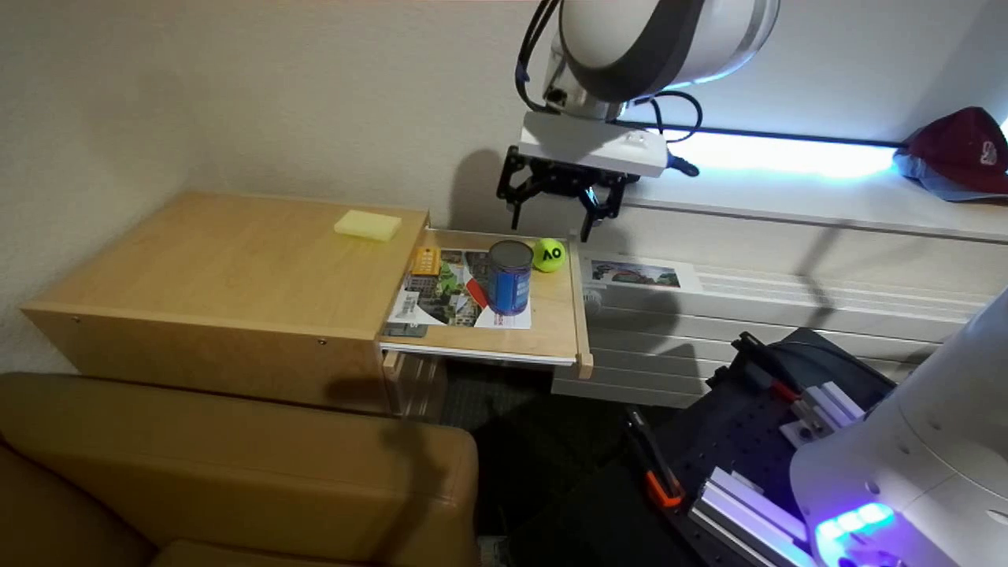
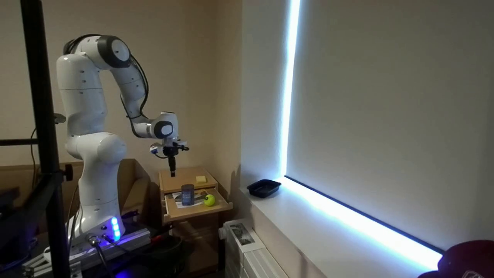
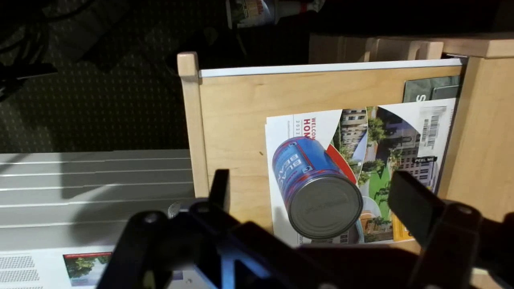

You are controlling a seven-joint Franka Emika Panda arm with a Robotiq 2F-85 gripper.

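Observation:
Above the pulled-out drawer [image 1: 553, 331], my gripper [image 1: 552, 227] hangs open and empty, its fingers spread wide and pointing down. A blue can [image 1: 510, 283] with a grey metal top stands upright in the drawer on printed mailers [image 1: 449, 301]. In the wrist view the can [image 3: 313, 178] appears between and beyond the two fingers, apart from both. A yellow-green tennis ball [image 1: 549, 255] rests beside the can; the wrist view does not show it. An orange item [image 1: 427, 261] lies on the mailers near the drawer's back.
A yellow sponge [image 1: 368, 225] lies on the cabinet top [image 1: 227, 264]. On the windowsill are a black tray [image 2: 264, 187] and a dark red cap [image 1: 959, 151]. A radiator [image 1: 633, 331] stands close to the drawer front; a brown sofa [image 1: 283, 453] is in front of the cabinet.

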